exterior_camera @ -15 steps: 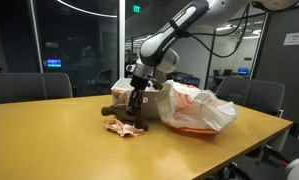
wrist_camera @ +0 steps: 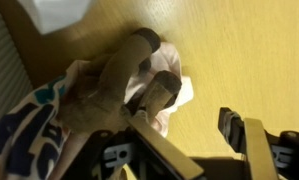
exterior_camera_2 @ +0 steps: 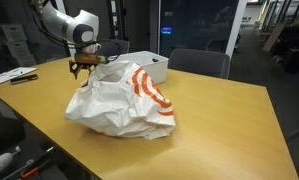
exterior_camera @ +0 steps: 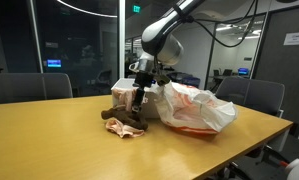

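Note:
A brown, soft-looking item (exterior_camera: 122,117) lies in a heap with a pale pink cloth (exterior_camera: 126,129) on the table. From above, the wrist view shows two rounded brown ends (wrist_camera: 165,88) on the pale pink cloth (wrist_camera: 39,125). My gripper has its fingers apart; one is over the edge of the brown item, the other over bare table to its right. Nothing is seen clasped in the gap. In exterior view 1 the gripper (exterior_camera: 138,102) points down at the heap; whether it touches is unclear.
A large white plastic bag with orange print (exterior_camera: 196,110) stands just right of the heap, close to the arm. Behind is a white box (exterior_camera_2: 143,67). Bare table (exterior_camera: 44,130) stretches to the left in exterior view 1.
Over the last second the arm's wrist has risen a little and shifted slightly right in exterior view 1. The gripper stays above the heap, while bag and box look unchanged.

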